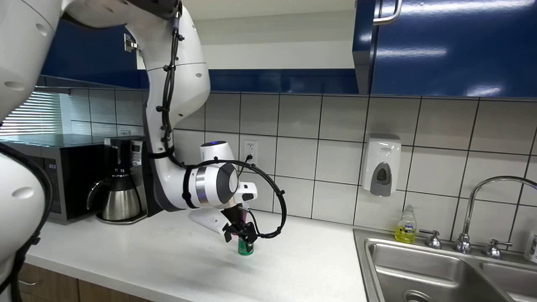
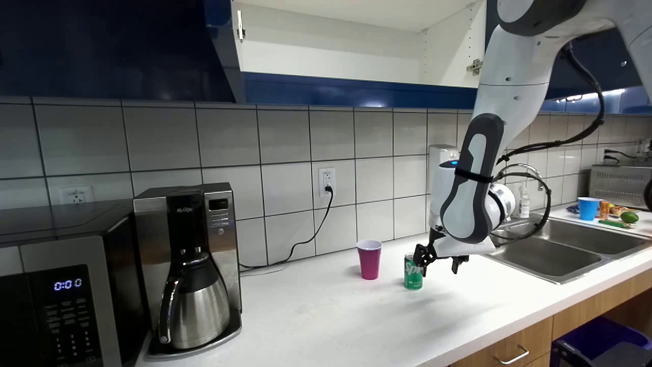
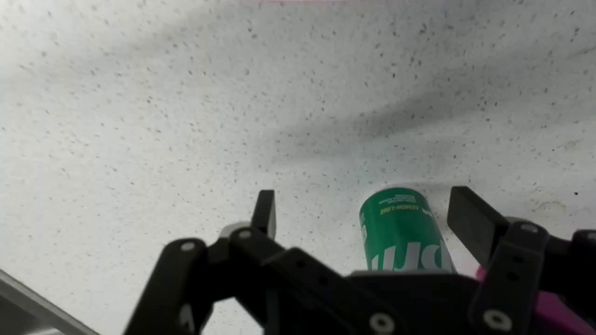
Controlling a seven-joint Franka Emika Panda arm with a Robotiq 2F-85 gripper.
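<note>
A green Sprite can stands upright on the white counter. My gripper is open and low beside it, with nothing held. In the wrist view the can shows in the gap between the fingers, nearer the right-hand one; its lower part in that picture is hidden by the gripper body. One finger covers part of the can in exterior view 2. Whether a finger touches it, I cannot tell. Close behind the can is a magenta cup, mostly hidden by the gripper in exterior view 1.
A coffee maker and a microwave occupy one end of the counter. At the other is the steel sink, with a yellow soap bottle behind it. The counter in front of the can is bare. Above, a cabinet stands open.
</note>
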